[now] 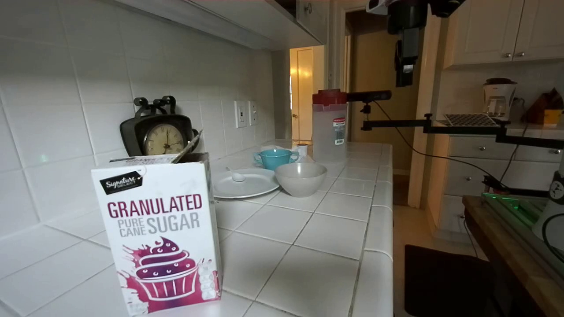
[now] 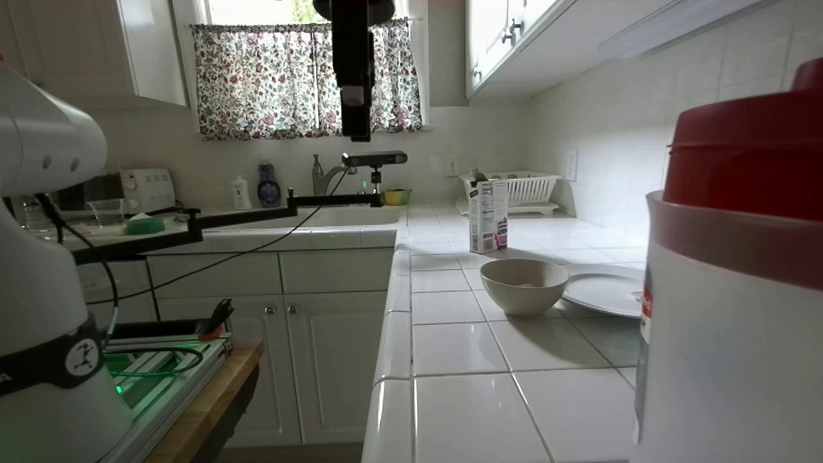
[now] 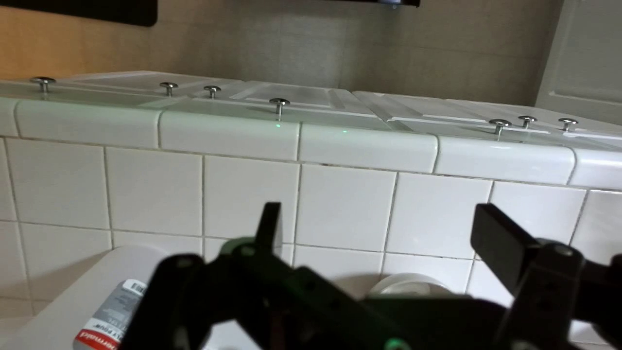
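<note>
My gripper stands open, its two black fingers wide apart with nothing between them; the tiled counter shows below. In the first exterior view the gripper hangs high, well above the counter's front edge. A white sugar box [image 1: 158,232] with its top flap raised stands in the foreground there. Behind it are a white plate [image 1: 256,185] with a white spoon [image 1: 238,177] on it, a beige bowl [image 1: 300,178] and a turquoise two-handled cup [image 1: 275,157]. A tall clear container with a red lid [image 1: 329,97] stands farther back. The wrist view shows only part of the bowl [image 3: 408,283].
A camera on a black jointed bracket [image 2: 247,216] reaches out beside the counter. A dark clock [image 1: 164,138] stands against the tiled wall. The sink and a white dish rack [image 2: 524,189] are at the far end. Bare tiles [image 1: 317,264] run along the counter's front.
</note>
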